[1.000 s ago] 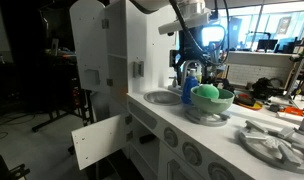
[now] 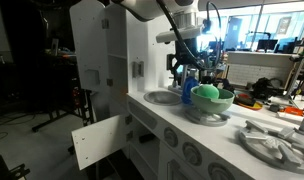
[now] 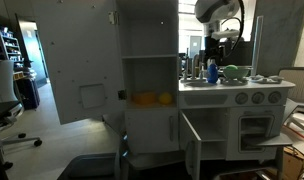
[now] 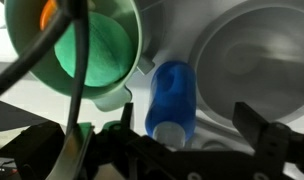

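Down at the counter, my gripper is open, its two dark fingers on either side of a blue bottle (image 4: 174, 100) with a pale cap in the wrist view. The fingers do not touch the bottle. A green pot (image 4: 63, 84) with a green round object (image 4: 100, 50) inside stands beside the bottle. On the bottle's other side lies a grey round basin (image 4: 257, 60). In exterior view 1 the gripper (image 2: 182, 75) is above and close to the blue bottle (image 2: 189, 90), just left of the green pot (image 2: 211, 99).
A tray (image 2: 262, 150) with metal utensils lies at the counter's near right. Orange items (image 3: 145, 99) sit in the open cabinet (image 3: 152, 70). Below the counter, a cabinet door (image 3: 205, 130) stands open.
Over the last second the arm has shifted slightly and lowered toward the blue bottle. The bottle, pot and tray look unmoved.
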